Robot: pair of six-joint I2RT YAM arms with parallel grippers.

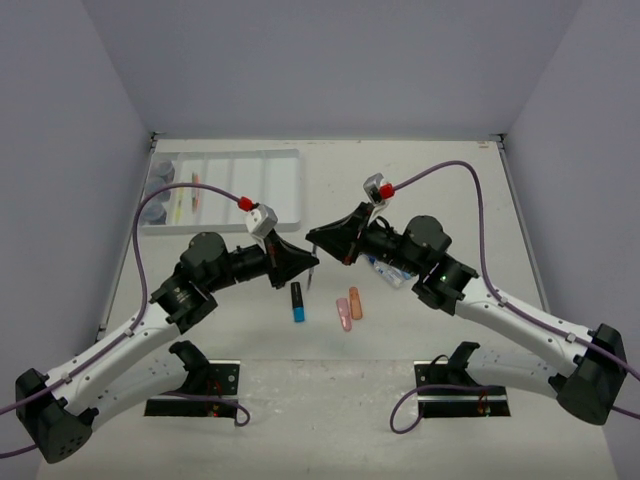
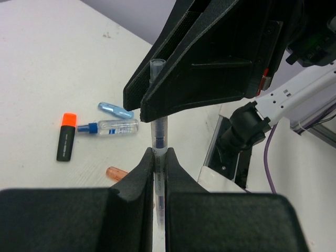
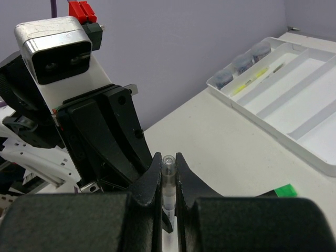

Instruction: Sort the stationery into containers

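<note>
A slim clear-and-white pen [image 2: 159,136] stands nearly upright between my two grippers, above the middle of the table. In the left wrist view my left gripper is shut on its lower part. The right gripper's dark fingers [image 2: 194,79] close round its upper end there. From the right wrist view, my right gripper is shut on the pen [image 3: 168,181], with the left gripper's dark body just below and to the left. The white compartment tray [image 1: 230,228] at back left holds a yellow highlighter [image 3: 241,88], a thin pen and several round containers [image 3: 223,79].
Loose on the table lie a blue-ended black marker [image 1: 298,302], a pink item [image 1: 344,314], an orange item [image 1: 356,303], a blue-capped clear bottle [image 2: 113,127], a blue item [image 2: 115,110] and an orange-capped black marker [image 2: 66,137]. Back right is clear.
</note>
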